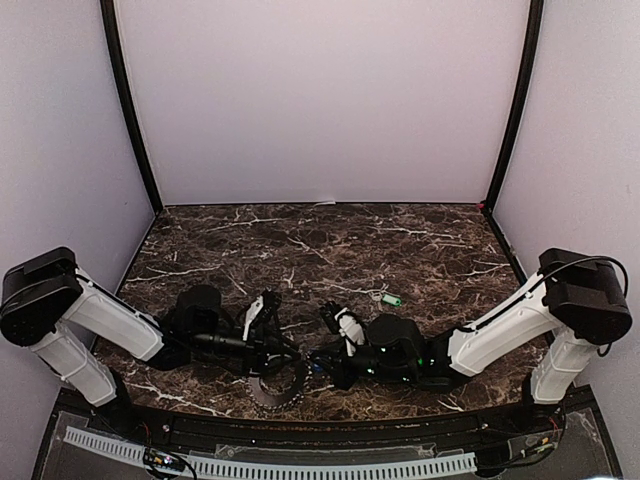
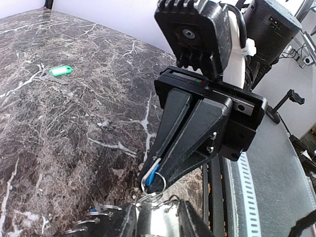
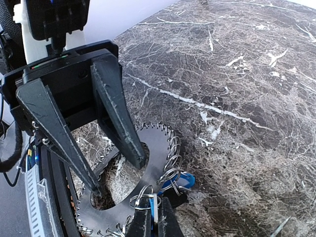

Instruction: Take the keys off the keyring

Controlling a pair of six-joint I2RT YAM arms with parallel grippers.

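The keyring is a flat silver ring plate (image 3: 157, 143) with many small wire loops along its edge, lying near the table's front. My right gripper is shut on a thin blue tag (image 2: 152, 175), which is joined by a small wire loop (image 2: 160, 183) to the ring's edge. A second blue tag (image 3: 183, 180) lies beside the ring. My left gripper (image 1: 288, 354) stands part open over the ring plate, its fingers (image 3: 118, 113) spread across the central opening. No tag shows between them; whether they touch the plate is unclear.
A green tag (image 2: 60, 70) with a grey key-like piece beside it lies loose farther back on the dark marble table. Behind both arms the tabletop is broadly clear. A white slotted rail (image 1: 270, 468) runs along the front edge.
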